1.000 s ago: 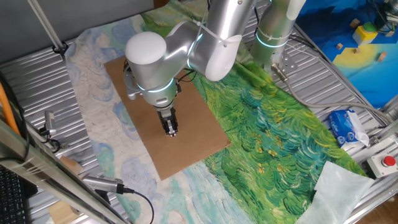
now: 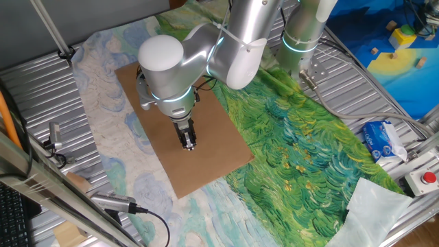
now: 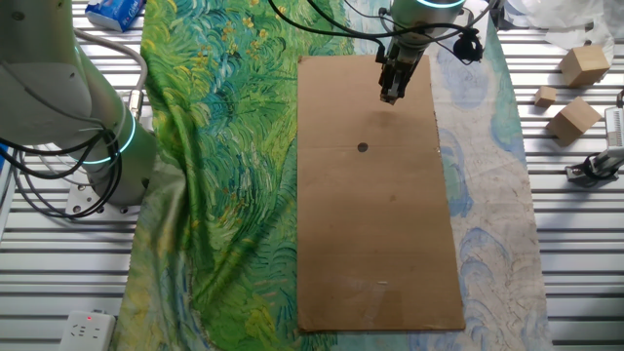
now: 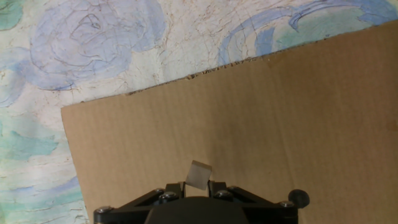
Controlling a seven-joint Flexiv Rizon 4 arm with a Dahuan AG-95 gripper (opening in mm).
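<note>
My gripper (image 2: 188,145) points down above a brown cardboard sheet (image 2: 206,159), shut on a small greyish block (image 4: 199,175). The block sits tilted between the fingertips in the wrist view, with its lower part hidden by the gripper. In exterior view 2 the gripper (image 3: 391,95) hangs over the far part of the cardboard (image 3: 375,244), and the block is too small to make out clearly there. A flat dark round spot (image 3: 363,147) marks the cardboard; in the wrist view this spot (image 4: 299,198) lies to the right of the gripper.
Around the cardboard spreads a painted cloth (image 2: 295,158), wrinkled on its green side. Wooden blocks (image 3: 585,65) lie off the cloth at the right in exterior view 2. A blue-white packet (image 2: 384,142) and a red-button box (image 2: 426,180) stand at the edge. The cardboard is otherwise clear.
</note>
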